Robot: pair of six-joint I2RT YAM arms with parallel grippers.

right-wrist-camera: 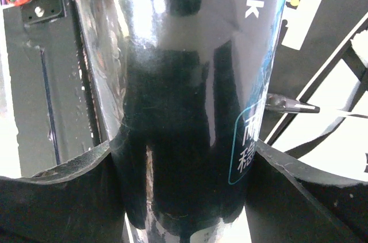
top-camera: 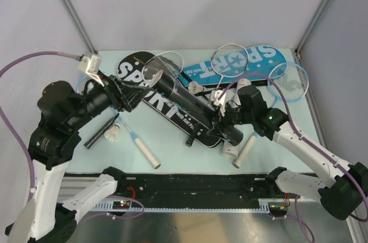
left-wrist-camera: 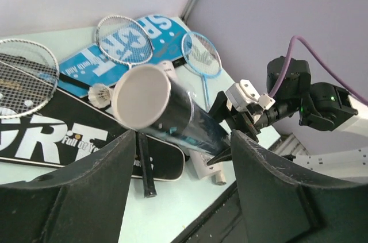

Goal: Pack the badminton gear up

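A dark, glossy shuttlecock tube [top-camera: 187,103] is held aslant above the table, its pale round end [left-wrist-camera: 140,96] toward the upper left. My right gripper [top-camera: 218,122] is shut on its lower part; in the right wrist view the fingers [right-wrist-camera: 69,197] press on both sides of the tube. My left gripper [top-camera: 140,93] stands open beside the pale end, with its fingers [left-wrist-camera: 98,191] spread and the tube just beyond them. Below lie the black racket bag [top-camera: 167,108] and the blue racket bag [top-camera: 261,62]. Rackets [top-camera: 230,60] rest on both bags.
A blue-rimmed racket [top-camera: 289,81] lies at the right. A white-gripped racket handle [top-camera: 148,154], a black handle [top-camera: 100,133] and a shuttlecock [top-camera: 112,134] lie at the left. A loose shuttlecock [top-camera: 195,88] sits between the bags. The front middle of the table is clear.
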